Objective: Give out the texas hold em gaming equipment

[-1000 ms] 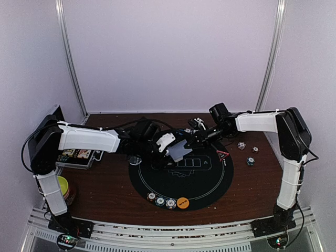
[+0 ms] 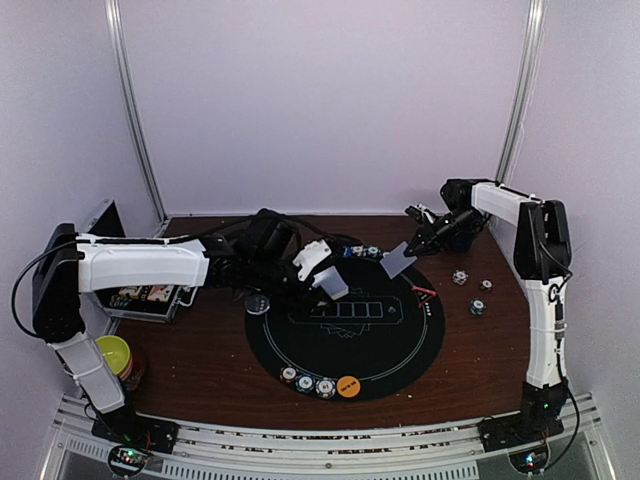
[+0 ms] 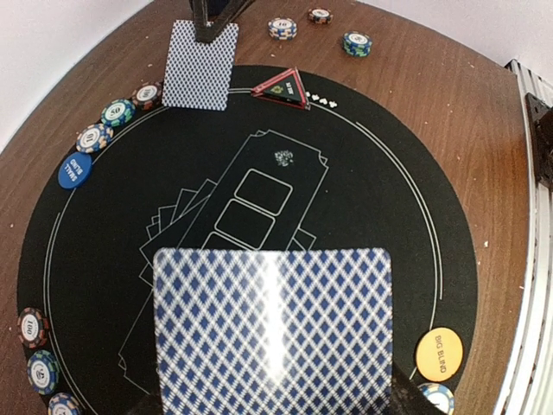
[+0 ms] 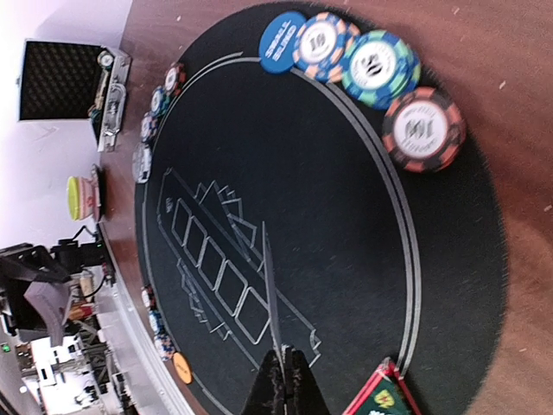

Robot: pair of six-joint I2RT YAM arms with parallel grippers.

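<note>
My left gripper (image 2: 318, 288) is shut on a deck of blue-and-white patterned cards (image 3: 272, 333), held over the middle of the round black poker mat (image 2: 390, 375). A single card (image 2: 397, 261) of the same pattern hangs from my right gripper (image 2: 411, 250), whose fingers are shut on it above the mat's far right edge. Edge-on, that card (image 4: 271, 298) looks like a thin blade in the right wrist view. Chip stacks and a blue small blind button (image 4: 282, 41) lie along the far rim. An orange big blind button (image 3: 440, 354) lies on the near rim.
A red-edged triangular marker (image 3: 283, 89) sits on the mat's right side. Loose chips (image 2: 477, 307) lie on the wood to its right. An open case (image 2: 150, 302) and a yellow bowl (image 2: 114, 352) stand at the left. The near right of the mat is clear.
From beside the deck, my right gripper has moved away to the right with a single card. The left gripper with the deck has barely moved.
</note>
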